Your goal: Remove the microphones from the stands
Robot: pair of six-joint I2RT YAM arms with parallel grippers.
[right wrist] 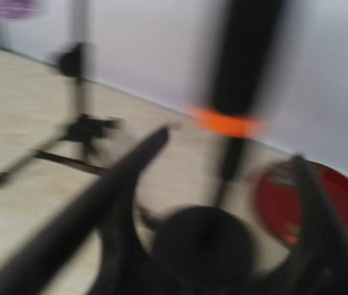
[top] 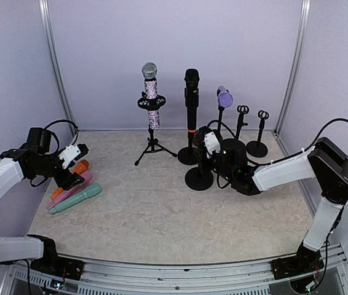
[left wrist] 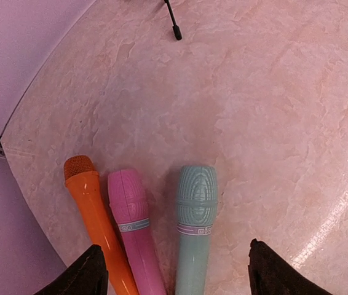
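At the left, my left gripper (top: pixel 80 166) stands open, nothing between its fingers, above an orange microphone (left wrist: pixel 98 224), a pink microphone (left wrist: pixel 131 206) and a teal microphone (left wrist: pixel 197 203) lying on the table. My right gripper (top: pixel 204 155) is around a black stand with a round base (top: pixel 198 179); no microphone is seen on it. Blurred dark clip-like prongs fill the right wrist view, and the finger contact is hidden. Behind stand a glittery microphone (top: pixel 151 90) on a tripod, a black microphone (top: pixel 191 101) and a purple microphone (top: pixel 225 98), each on a stand.
Two empty stands (top: pixel 242 117) (top: pixel 262 129) are at the back right. A red round base (right wrist: pixel 312 200) shows just behind my right gripper. The tripod's legs (top: pixel 154 147) spread over the back middle. The front and centre table (top: pixel 168 221) is clear.
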